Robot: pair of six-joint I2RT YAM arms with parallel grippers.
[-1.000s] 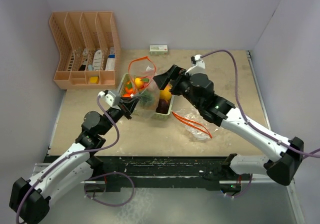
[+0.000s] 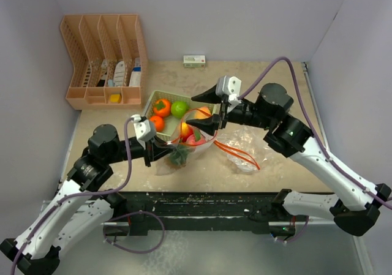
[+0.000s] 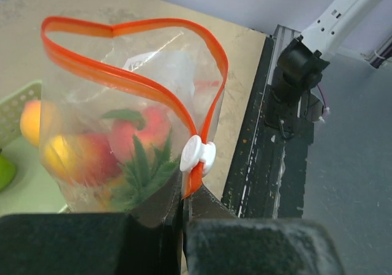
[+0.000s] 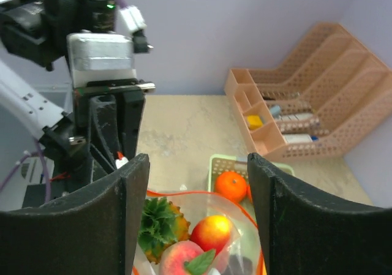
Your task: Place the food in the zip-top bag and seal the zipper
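A clear zip top bag with an orange zipper (image 3: 141, 85) hangs with its mouth open. Inside are a toy pineapple (image 4: 160, 223), a peach (image 4: 180, 258) and a red-yellow fruit (image 4: 211, 232). My left gripper is shut on the zipper's end, right beside the white slider (image 3: 197, 154); in the top view the left gripper (image 2: 171, 146) is at the bag's near-left side. Over the bag's mouth, the right gripper (image 2: 191, 109) stands open, its fingers (image 4: 278, 207) wide apart. Part of the orange rim shows between and below them, not gripped.
Behind the bag a light green basket (image 2: 174, 95) holds orange, green and yellow items. Another clear bag with an orange zipper (image 2: 236, 154) lies flat to the right. A tan rack (image 2: 70, 94) stands back left, a small box (image 2: 194, 60) at the back. The front table is clear.
The held bag has come toward the front and tilted, its mouth now turned toward the right gripper. My left gripper moved forward and rightward. The right gripper has reoriented, its fingers now spread over the mouth.
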